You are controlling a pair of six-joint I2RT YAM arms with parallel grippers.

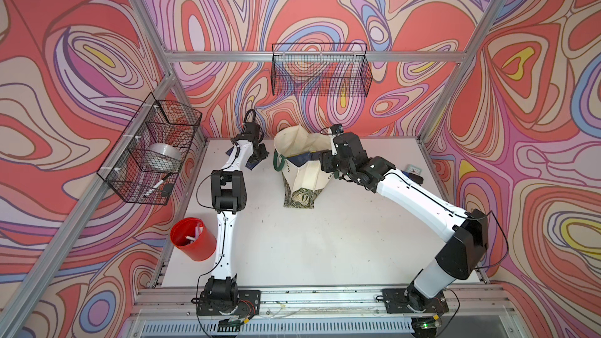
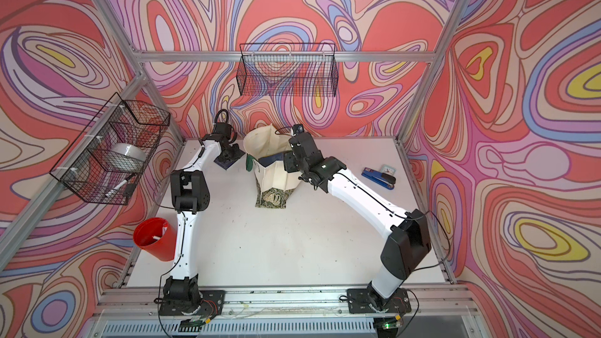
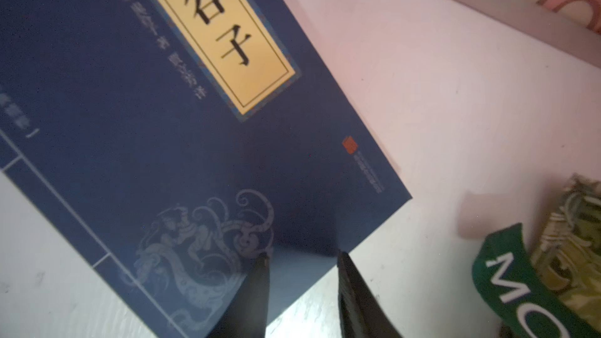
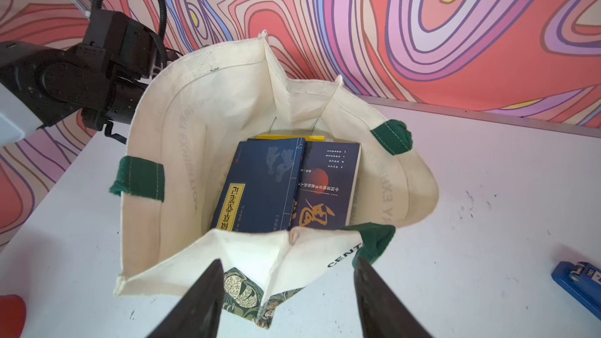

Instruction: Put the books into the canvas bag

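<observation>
A dark blue book (image 3: 187,150) with a yellow title label lies flat on the table at the back left. Just over its near right corner hangs my left gripper, its fingers apart with nothing visible between them. The cream canvas bag (image 4: 169,169) stands upright with a wide mouth, patterned base and green straps. Inside it lie a blue book (image 4: 266,175) and a darker book (image 4: 325,181) side by side, over something yellow. My right gripper is open and empty, above the bag's right side. In the top views the left arm partly covers the loose book.
A red bucket (image 1: 199,244) with items stands at the front left. A blue stapler (image 2: 378,179) and a small box (image 2: 388,169) lie at the right. Wire baskets hang on the left (image 1: 150,150) and back (image 1: 321,75). The front table is otherwise clear.
</observation>
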